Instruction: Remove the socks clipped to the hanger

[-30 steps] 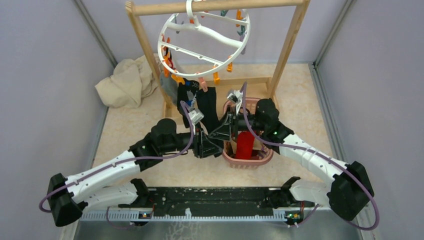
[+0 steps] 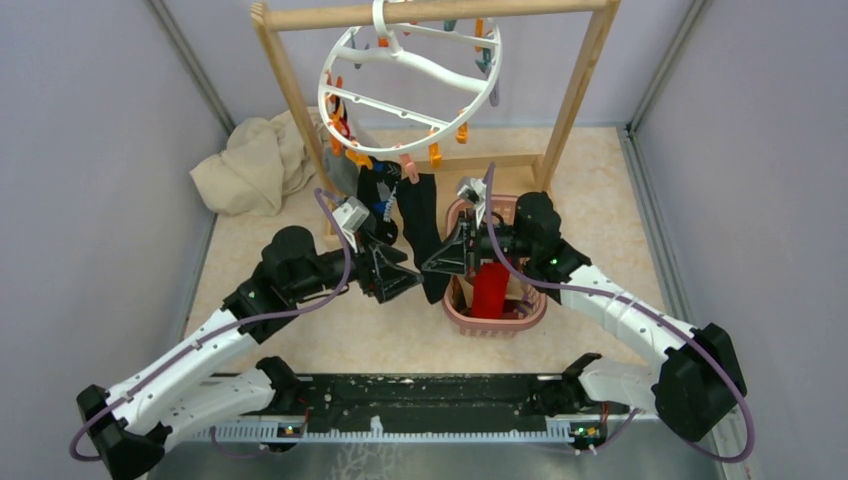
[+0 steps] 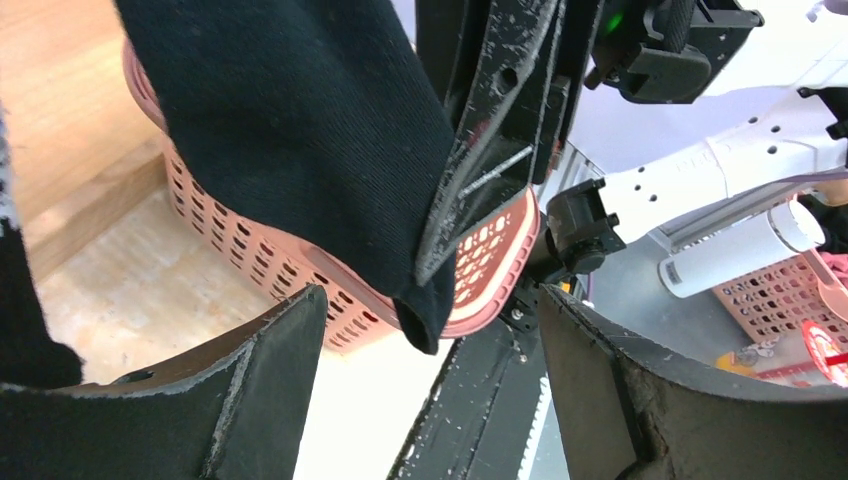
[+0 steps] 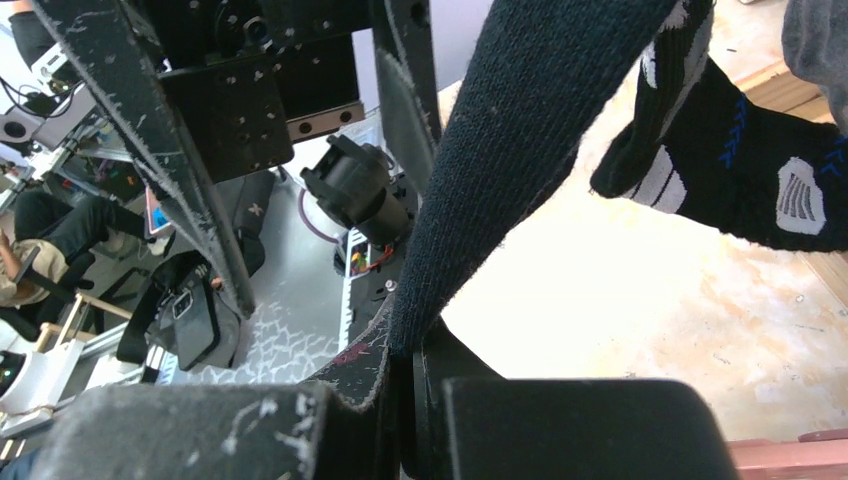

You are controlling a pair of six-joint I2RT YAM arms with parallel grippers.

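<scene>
A plain black sock point(image 2: 417, 212) hangs from a pink clip point(image 2: 408, 167) on the front of the white round hanger point(image 2: 370, 152). My right gripper point(image 2: 428, 267) is shut on the sock's lower part; in the right wrist view the sock point(image 4: 500, 150) runs down between its fingers. To the left of it, my left gripper point(image 2: 415, 281) stands open and empty, apart from the sock. Its fingers point(image 3: 265, 385) are spread wide in the left wrist view. Black-and-white patterned socks point(image 2: 378, 190) and a grey sock point(image 2: 341, 165) hang further left.
Below my right arm, a pink basket point(image 2: 462, 322) holds a red item point(image 2: 489, 290). A wooden frame point(image 2: 575, 90) carries the hanger. Beige cloth point(image 2: 255, 170) lies at the back left. Bare floor lies in front of the basket.
My left gripper has opened and drawn back to the left, away from the sock's lower end. My right arm is nearly where it was.
</scene>
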